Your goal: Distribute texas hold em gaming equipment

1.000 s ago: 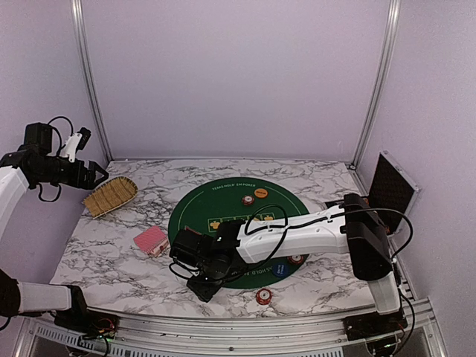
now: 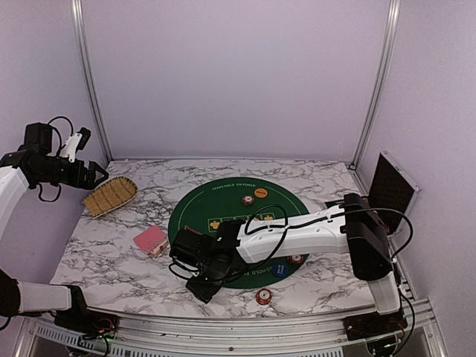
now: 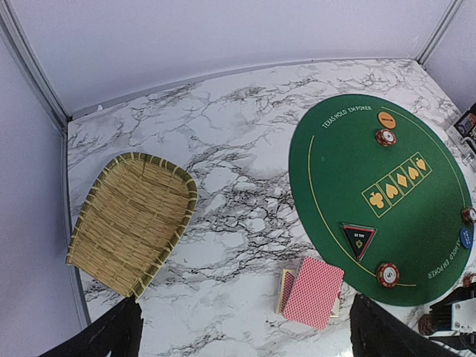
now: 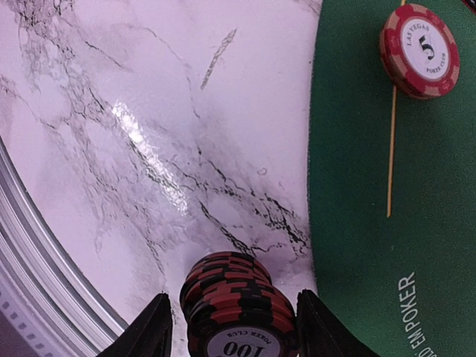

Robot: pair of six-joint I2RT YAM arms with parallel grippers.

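At the front of the table, my right gripper hangs low beside the green poker mat. In the right wrist view its fingers stand either side of a stack of red and black chips marked 100. A narrow gap shows on the stack's left; the right finger is very close to it. Whether the stack rests on the marble is unclear. My left gripper is open and empty near the left wall. Red-backed cards lie left of the mat, close to a black triangular marker.
More chip stacks stand on the mat, including one by the orange disc and one near the blue disc. A red chip stack sits at the front edge. A woven basket lies back left; a black case stands at right.
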